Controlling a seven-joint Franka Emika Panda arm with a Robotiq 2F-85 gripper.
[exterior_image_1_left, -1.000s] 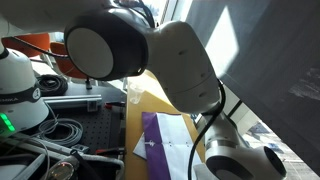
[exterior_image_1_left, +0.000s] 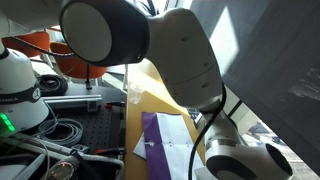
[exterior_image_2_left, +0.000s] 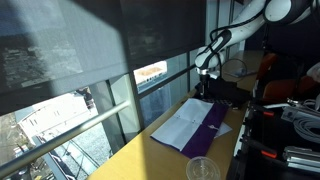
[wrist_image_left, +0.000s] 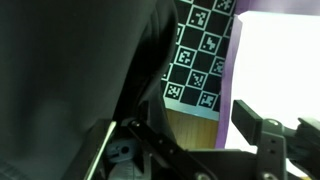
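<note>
In the wrist view, the fingers of my gripper stand apart, one at lower left and one at lower right. A large black thing (wrist_image_left: 60, 60), perhaps cloth or a bag, fills the left side and reaches in close behind the left finger; whether they touch I cannot tell. Under the right finger spreads a white sheet with a purple border (wrist_image_left: 275, 60). That purple and white cloth (exterior_image_2_left: 190, 125) lies flat on the table. My arm (exterior_image_2_left: 206, 65) reaches down at the table's far end, where the fingertips are too small to make out.
A black-and-white marker board (wrist_image_left: 200, 50) lies beside the cloth. A clear round bowl or lid (exterior_image_2_left: 203, 170) sits at the table's near end. Windows (exterior_image_2_left: 75, 130) line one side. Cables (exterior_image_1_left: 65, 132) and black equipment stand beside the table.
The arm's big upper joint has risen a little in exterior view 1. The cloth on the table looks unmoved.
</note>
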